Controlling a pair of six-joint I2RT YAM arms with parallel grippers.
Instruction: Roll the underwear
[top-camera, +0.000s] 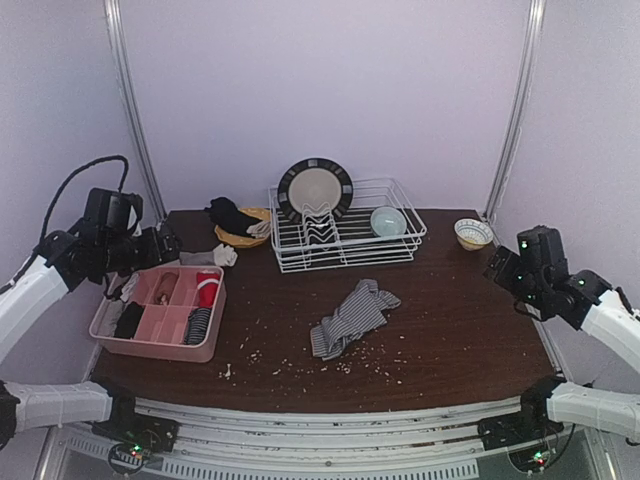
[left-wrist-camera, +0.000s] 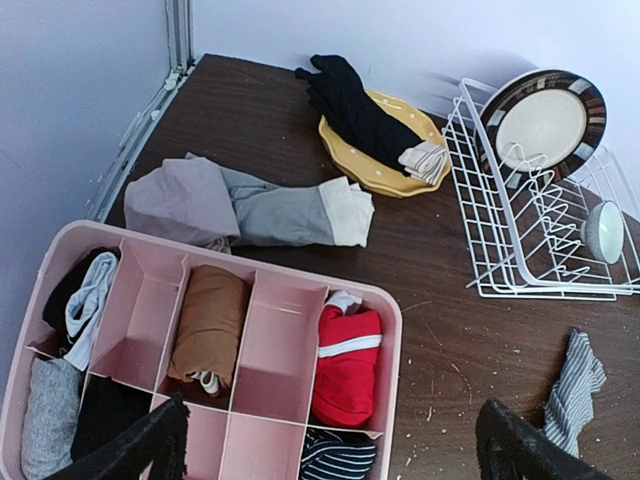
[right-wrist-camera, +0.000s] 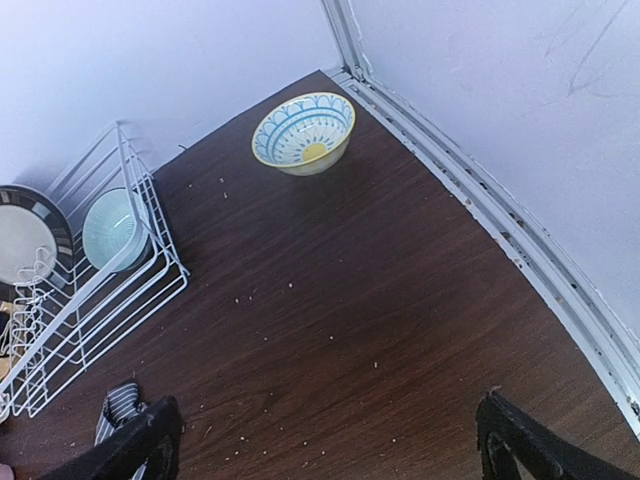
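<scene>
Grey striped underwear (top-camera: 352, 318) lies crumpled and unrolled on the dark table (top-camera: 450, 350), a little right of the middle. Part of the same striped underwear (left-wrist-camera: 573, 395) shows at the right of the left wrist view, and a small piece (right-wrist-camera: 122, 406) at the lower left of the right wrist view. My left gripper (top-camera: 168, 242) hangs above the pink box, its fingers wide apart and empty. Over the right side of the table my right gripper (top-camera: 494, 266) is open too, nothing between its fingers. Both are well away from the underwear.
The pink divided box (top-camera: 160, 348) at left holds several rolled garments. Behind it lie grey cloths (left-wrist-camera: 280, 208) and a yellow plate (left-wrist-camera: 375, 178) with black clothing. A white dish rack (top-camera: 345, 262) stands at the back; a bowl (top-camera: 473, 234) sits back right. The right front is mostly clear.
</scene>
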